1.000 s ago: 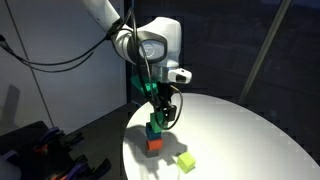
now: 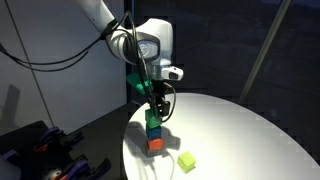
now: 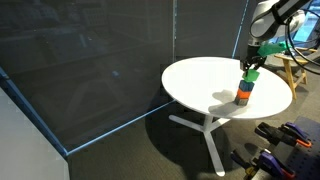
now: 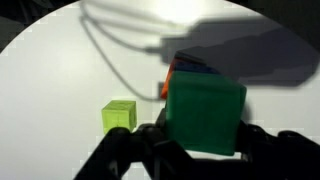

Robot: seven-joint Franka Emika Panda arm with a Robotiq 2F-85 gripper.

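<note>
In the wrist view a green block [image 4: 205, 112] fills the space between my gripper's fingers, and the gripper is shut on it. Below it, a blue block [image 2: 154, 133] rests on an orange-red block [image 2: 155, 145], which stands on a dark grey block on the round white table. From the side, the green block [image 2: 153, 119] sits right over the blue one; whether the two touch I cannot tell. The second exterior view has the same column, with the green block [image 3: 251, 75] at the top and a dark grey block [image 3: 242, 98] at the bottom, below the orange-red block.
A yellow-green block [image 2: 187, 161] lies apart on the white table [image 2: 235, 130]. Most of the tabletop is clear. A light wood chair stands beside the table, and the column is near the table's edge.
Over the last second my gripper has moved slightly left with the green block, which now sits close over the blue one. The lower blocks and the yellow-green block have stayed put.
</note>
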